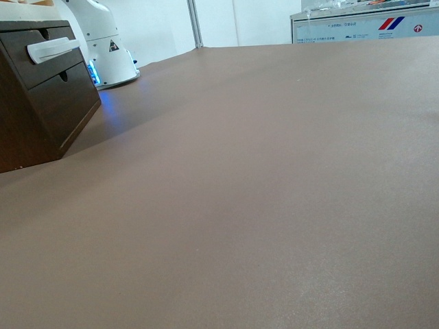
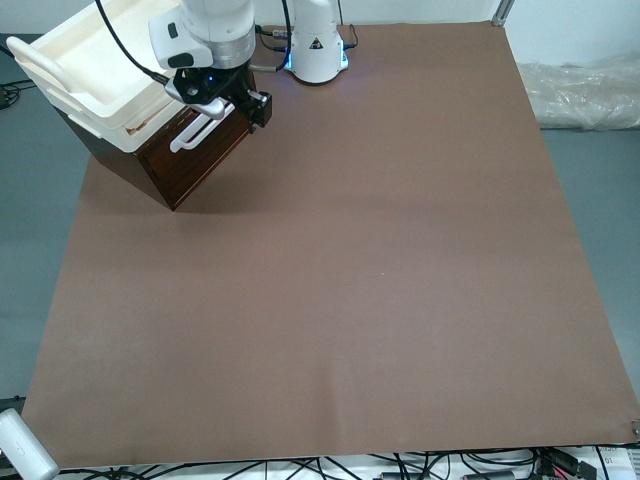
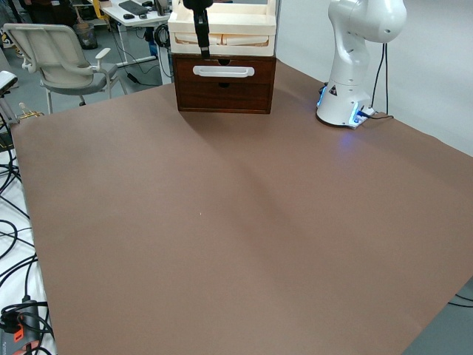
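Note:
My gripper [image 2: 258,112] hangs over the front of a dark wooden drawer box [image 2: 170,175], near the white drawer handle [image 2: 185,140]. In the right view the black gripper [image 3: 204,50] points down in front of the cream bin [image 3: 241,24] on top of the box, above the handle [image 3: 222,72]. Whether its fingers are open or shut is unclear. In the top view the box [image 1: 41,110] stands at the left with its handle [image 1: 51,50]; the gripper is out of that view.
The brown table [image 2: 380,270] is clear apart from the box and a white robot base [image 3: 344,100] beside it. Cables run along the table's outer edge. A chair [image 3: 70,66] and desk stand on the floor beyond.

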